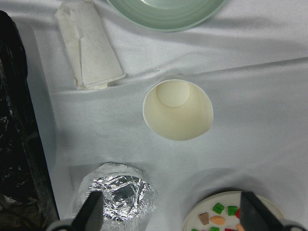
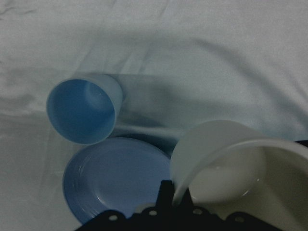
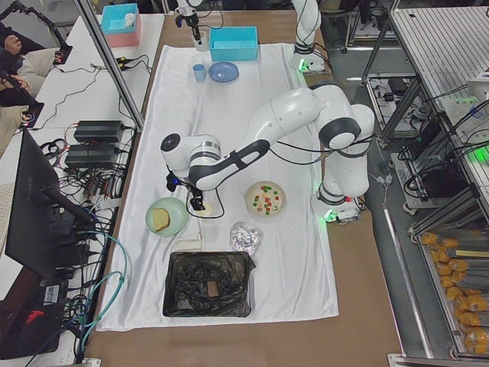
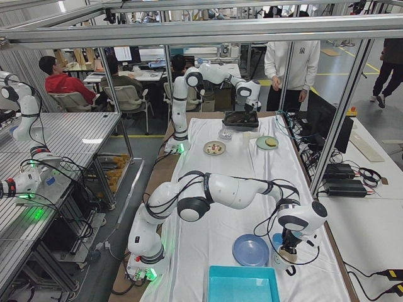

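Observation:
My left gripper hangs open over a cream paper cup [image 1: 178,110], which stands below it near a folded napkin [image 1: 89,48], a foil-wrapped item [image 1: 120,192], a green plate [image 3: 176,222] with a yellow piece on it, and a plate of coloured pieces [image 3: 260,210]. My right gripper is shut on the rim of a white mug [image 2: 216,134], beside a light blue cup [image 2: 82,115] and a blue plate [image 2: 115,178].
A black-lined bin [image 3: 191,267] lies at the near end of the white cloth. A turquoise tray [image 4: 242,283] is at the other end. The middle of the cloth is fairly clear beside the arms.

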